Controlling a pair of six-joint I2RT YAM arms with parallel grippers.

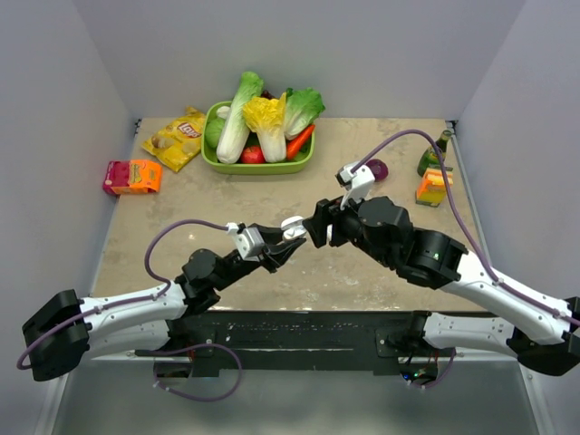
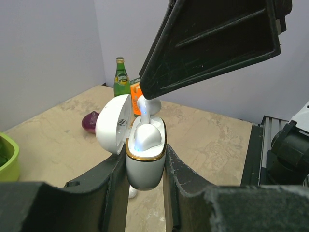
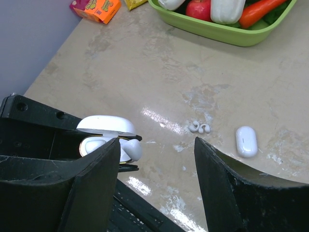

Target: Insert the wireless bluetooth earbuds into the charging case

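My left gripper [image 1: 281, 245] is shut on the white charging case [image 2: 145, 169], held upright with its lid [image 2: 111, 123] open and white earbud pieces [image 2: 147, 135] in it; one stem stands up. My right gripper [image 1: 326, 222] is open beside the case, one finger just above it in the left wrist view. In the right wrist view the case shows at the left finger. Two small pale pieces [image 3: 199, 127] and a white rounded object [image 3: 246, 141] lie on the table.
A green basket of vegetables [image 1: 222, 161] stands at the back, snack bags [image 1: 172, 136] at left, an onion [image 2: 91, 121], bottle [image 2: 121, 82] and orange carton [image 1: 433, 188] at right. The table's centre is fairly clear.
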